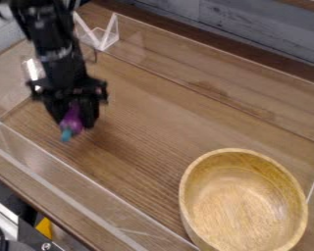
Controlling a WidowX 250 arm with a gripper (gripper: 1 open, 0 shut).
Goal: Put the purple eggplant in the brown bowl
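Note:
The purple eggplant (pixel 74 120), with its teal tip pointing toward the front, is held in my gripper (pixel 72 106) at the left of the table. Dark fingers close around its upper part and hide some of it. Motion blur softens the gripper and the eggplant, and how far they hang above the wood is hard to judge. At the lower right stands the bowl (pixel 207 201), light tan-brown, wide and empty, well apart from the gripper.
Bare wooden table (pixel 180 108) lies between the gripper and the bowl. A clear plastic piece (pixel 101 34) stands at the back left. Beyond the front left table edge are dark cables and a yellow object (pixel 44 227).

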